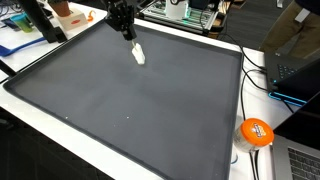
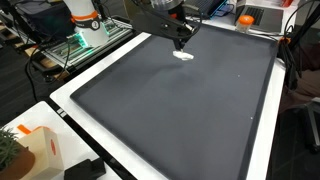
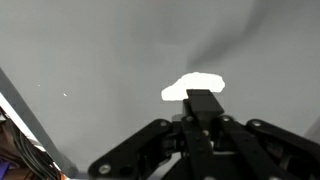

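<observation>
A small white piece point(image 1: 138, 56), soft-looking like cloth or paper, hangs below my gripper point(image 1: 133, 41) over the far part of the dark grey board point(image 1: 150, 105). In exterior view 2 the white piece point(image 2: 184, 56) shows just under the black fingertips. Seen from the wrist, the gripper is shut, and the white piece point(image 3: 192, 85) spreads out from both sides of its fingers. The pinched part is hidden. Whether its lower edge touches the board, I cannot tell.
An orange-topped container point(image 1: 254, 133) stands beyond the board's right side, near a laptop point(image 1: 300, 158). Most of the board's surface is bare. Cables and other items crowd the far left edge.
</observation>
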